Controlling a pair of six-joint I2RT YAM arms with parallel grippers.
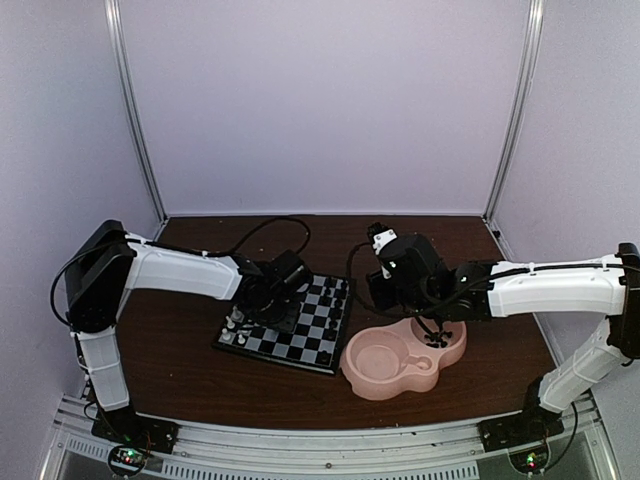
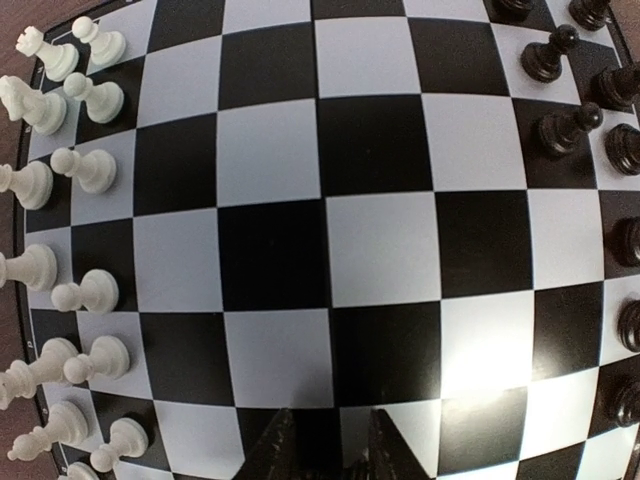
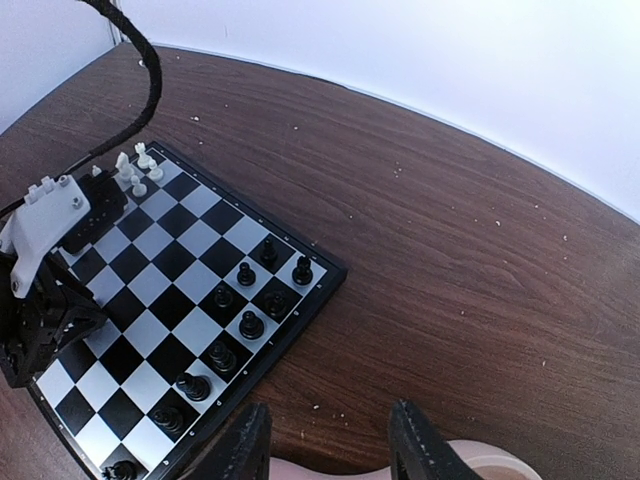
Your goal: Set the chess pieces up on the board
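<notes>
The chessboard [image 1: 300,345] lies at table centre. Along its left edge in the left wrist view stand white pieces, such as a pawn [image 2: 98,290] and a rook [image 2: 55,52]; black pieces, such as a pawn [image 2: 545,55], line the opposite edge, with several squares between. My left gripper hangs over the middle of the board, part open, no piece visible between its fingers. My right gripper is held above the pink container [image 1: 380,365], right of the board, open with nothing seen between its fingers.
The container holds several dark pieces [image 1: 437,337] in its back-right compartment, partly under the right arm. Bare wooden table [image 3: 480,280] lies behind and around the board; white walls enclose the table.
</notes>
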